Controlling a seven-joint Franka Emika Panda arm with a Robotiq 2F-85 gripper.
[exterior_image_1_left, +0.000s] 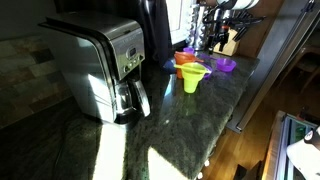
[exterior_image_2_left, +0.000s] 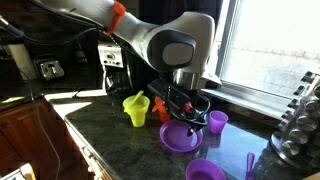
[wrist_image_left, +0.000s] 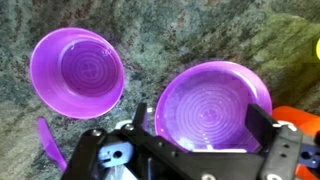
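Note:
In the wrist view, my gripper stands open, its dark fingers (wrist_image_left: 258, 124) spread on either side over a wide, shallow purple bowl (wrist_image_left: 210, 105). That bowl looks empty, and its near edge is hidden by the gripper. A deeper purple container (wrist_image_left: 88, 68) lies to the upper left, also empty. In exterior view 2, the arm reaches down above the shallow bowl (exterior_image_2_left: 178, 140); the deeper container (exterior_image_2_left: 205, 170) is nearer the camera, and a purple cup (exterior_image_2_left: 217, 121) stands behind. Nothing shows between the fingers.
A yellow-green cup (exterior_image_2_left: 137, 107) and an orange cup (exterior_image_2_left: 160, 112) stand beside the shallow bowl. A purple utensil (wrist_image_left: 50, 143) lies by the deeper container. In exterior view 1, a coffee maker (exterior_image_1_left: 105, 65) occupies the counter's other end, with bare dark counter (exterior_image_1_left: 165, 135) in front.

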